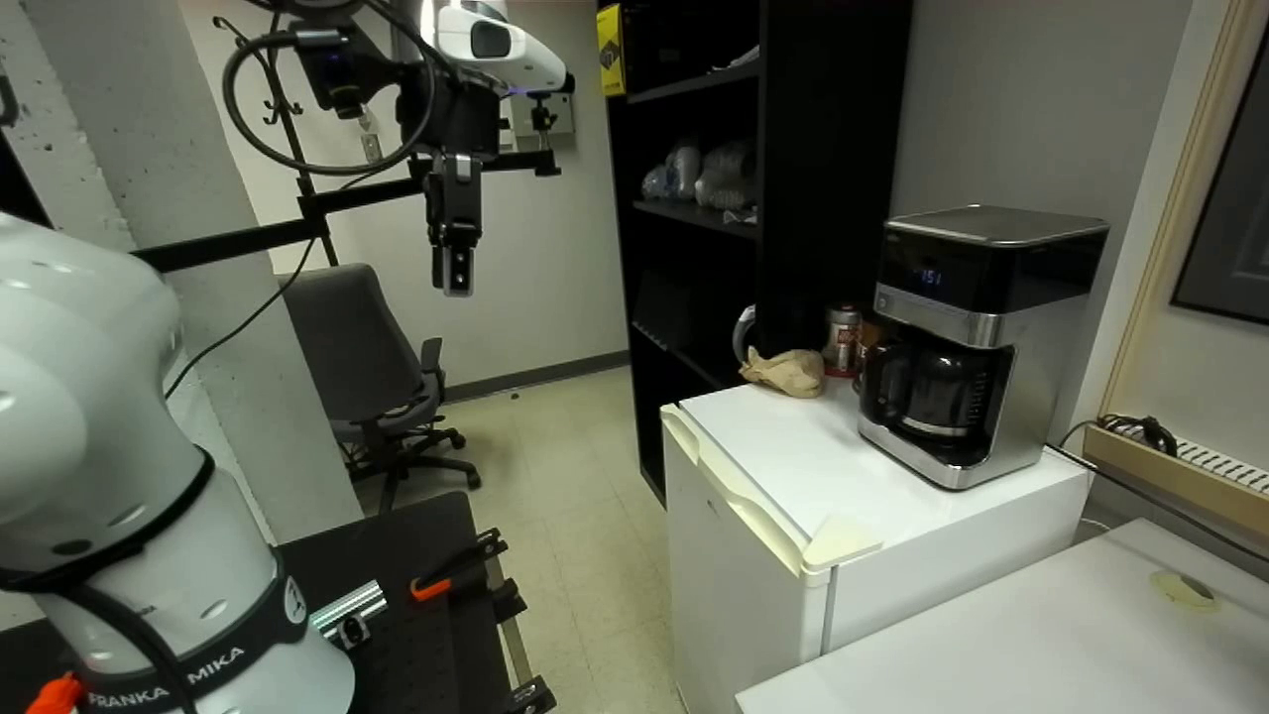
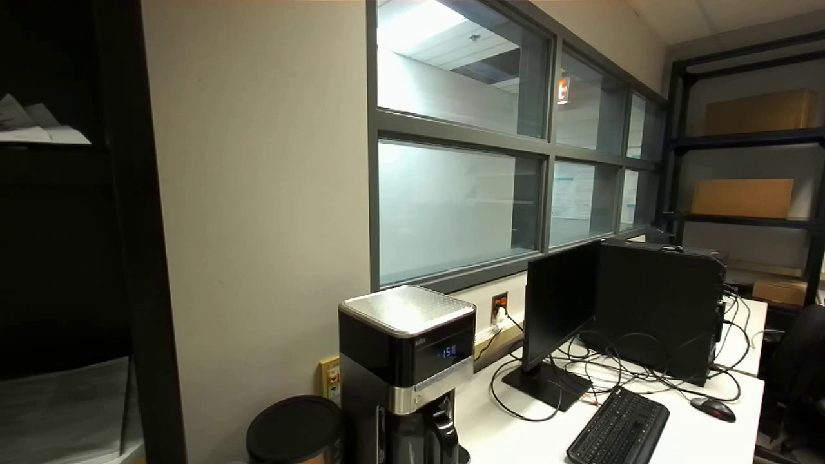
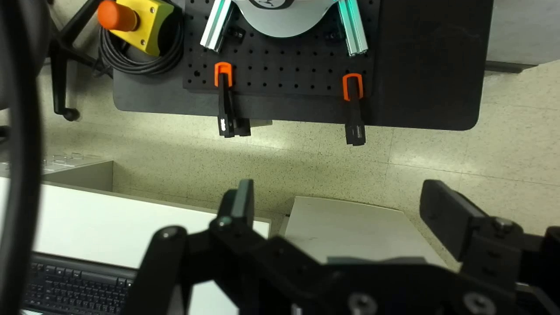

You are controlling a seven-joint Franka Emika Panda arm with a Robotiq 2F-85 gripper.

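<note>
High above the floor, my gripper [image 1: 453,286] points downward, well to the left of the small white fridge [image 1: 749,619]. Seen from the wrist, the gripper is open, its two fingers wide apart with only the floor and the fridge far below between them. A coffee maker [image 1: 993,339] with a glass carafe [image 1: 943,391] inside stands on the fridge top. The same coffee maker [image 2: 407,340] shows in the second exterior view, where my gripper is out of sight.
A crumpled tan bag [image 1: 787,373] and a can [image 1: 842,341] sit behind the coffee maker, beside a tall black shelf [image 1: 833,143]. Clamps [image 3: 354,113] jut from the black robot table [image 3: 425,68]. A white desk [image 1: 1071,643] adjoins the fridge.
</note>
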